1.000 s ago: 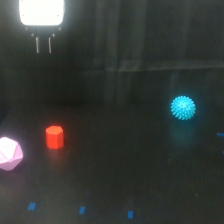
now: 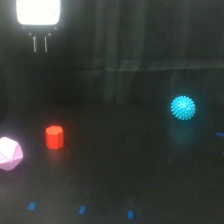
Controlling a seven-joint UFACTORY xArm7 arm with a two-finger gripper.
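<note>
High in the upper left corner hangs my gripper (image 2: 40,49), a bright white block with two thin fingers pointing down. Its fingers stand apart and the gap between them is empty. Well below and slightly to the right of it, a red block (image 2: 55,137) rests on the dark surface. A pink-white faceted ball (image 2: 9,154) sits at the left edge, partly cut off by the frame. Far to the right is a spiky cyan ball (image 2: 183,107). The gripper touches none of these.
Small blue marks (image 2: 82,210) lie in a row along the front of the dark surface, with another blue mark (image 2: 220,134) at the right edge. Dark curtain-like folds (image 2: 125,45) fill the back. The middle of the surface is clear.
My gripper has shifted slightly left, with its fingers still apart. The red block and both balls have stayed in place.
</note>
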